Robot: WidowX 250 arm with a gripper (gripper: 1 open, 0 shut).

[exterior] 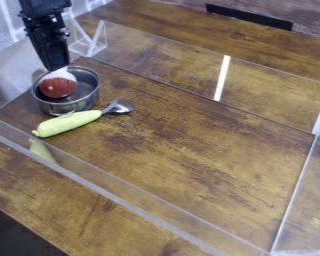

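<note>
My black gripper [51,55] hangs over a steel bowl [72,103] at the left of the camera view, its tip just above a red and white round object [59,86] in the bowl. I cannot tell from the view whether its fingers touch that object. In front of the bowl lies a pale green corn-like item [67,123], and a metal spoon-like utensil [117,108] lies at its right end, partly behind it.
Clear plastic walls [303,185] surround the wooden work surface [203,160]. The middle and right of that surface are clear. A white strip [223,78] stands on the back wall.
</note>
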